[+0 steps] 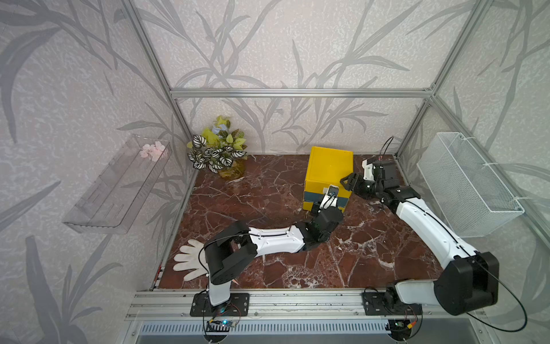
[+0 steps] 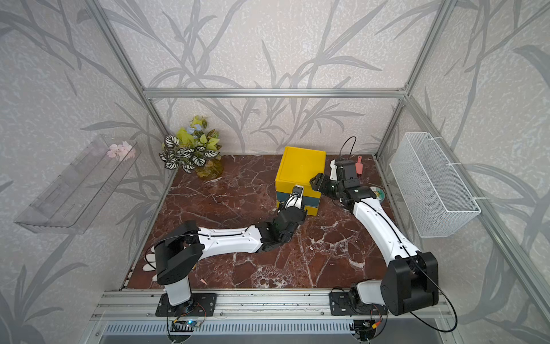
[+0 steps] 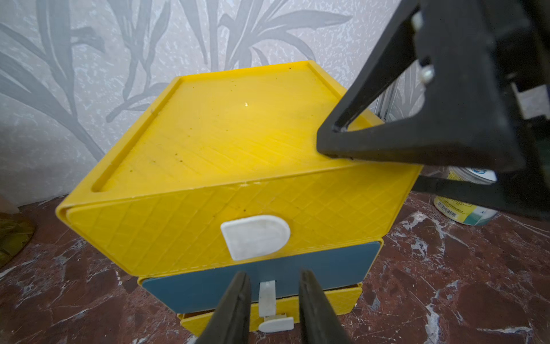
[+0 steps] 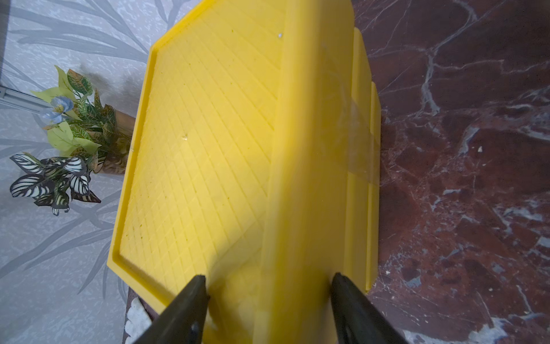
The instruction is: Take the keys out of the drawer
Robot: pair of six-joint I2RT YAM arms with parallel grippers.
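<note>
The yellow drawer box (image 1: 329,163) stands at back right of the table, with a white handle (image 3: 255,235) on its top front, a blue middle drawer (image 3: 326,266) and a lower yellow drawer (image 3: 338,301) slightly ajar. My left gripper is at the front of the lower drawers, part open, with no held object visible between its fingers. My right gripper stands open around the box's top right edge, fingers on either side of it. No keys are visible.
A potted plant (image 1: 217,149) stands at the back left, a white glove (image 1: 192,258) at front left, and a can (image 3: 464,209) right of the box. Wall baskets hang on both sides. The middle left of the table is clear.
</note>
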